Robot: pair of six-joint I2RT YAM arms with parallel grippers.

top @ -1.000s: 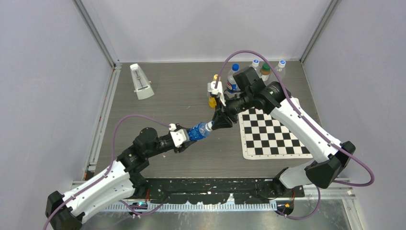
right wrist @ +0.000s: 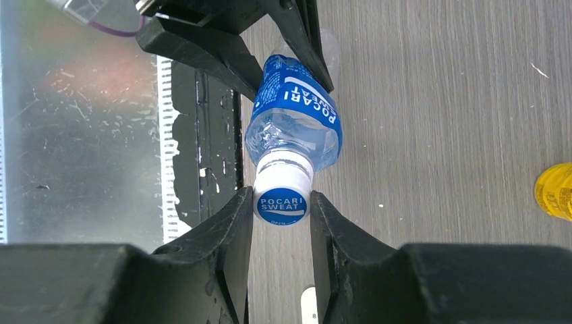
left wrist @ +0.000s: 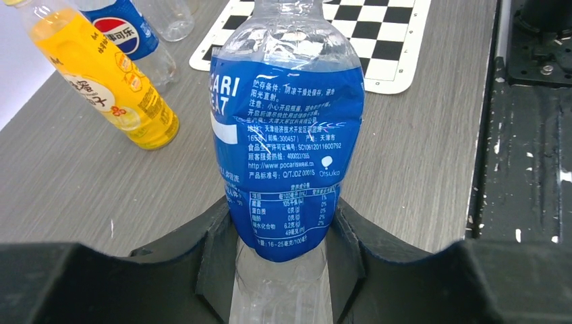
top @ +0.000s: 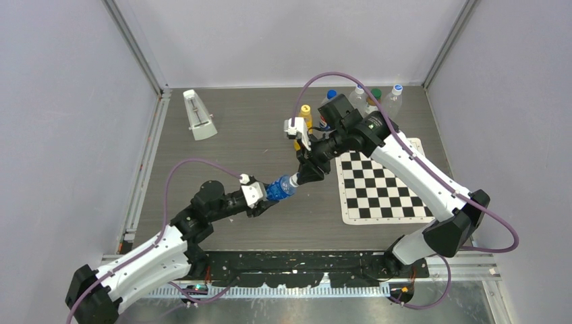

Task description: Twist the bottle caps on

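Observation:
A Pocari Sweat bottle with a blue label (top: 280, 189) (left wrist: 283, 148) (right wrist: 293, 101) is held tilted in my left gripper (top: 263, 199), which is shut on it. My right gripper (top: 303, 174) is at the bottle's top, its fingertips either side of the white cap (right wrist: 282, 179) with its blue "Pocari Sweat" disc, seemingly touching it. The cap sits on the bottle's mouth; whether it is seated tight I cannot tell.
Several bottles, including an orange one (left wrist: 111, 88) and a Pepsi (left wrist: 121, 30), stand at the back right. A checkerboard (top: 378, 196) lies at the right, a white tapered object (top: 199, 115) at the back left. The table's middle is clear.
My right wrist and arm have shifted slightly to the left in the top view, with the fingertips staying at the cap. The bottle has barely moved.

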